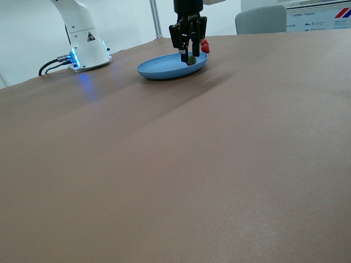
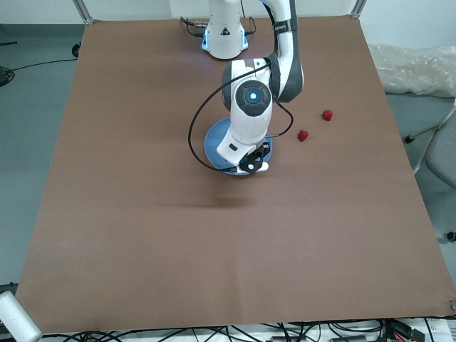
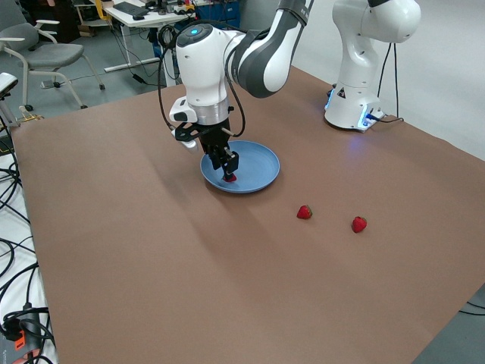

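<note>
A blue plate (image 2: pixel 214 139) (image 1: pixel 162 68) (image 3: pixel 258 165) rests on the table under the arm's black gripper (image 1: pixel 188 48) (image 3: pixel 227 173). Between or just below the fingertips, at the plate, is a small strawberry, seen as green top (image 1: pixel 191 61) in the top view and red (image 3: pixel 231 178) in the right view; whether the fingers grip it cannot be told. Two loose strawberries lie outside the plate, one (image 2: pixel 327 115) (image 3: pixel 359 224) farther off and one (image 2: pixel 303 135) (image 3: pixel 305 212) nearer. In the left view the arm hides much of the plate.
The brown table (image 2: pixel 214 256) is otherwise clear, with wide free room around the plate. The arm's white base (image 2: pixel 224 32) (image 3: pixel 348 106) stands at the back. Cables (image 3: pixel 15 303) lie beyond the table edge.
</note>
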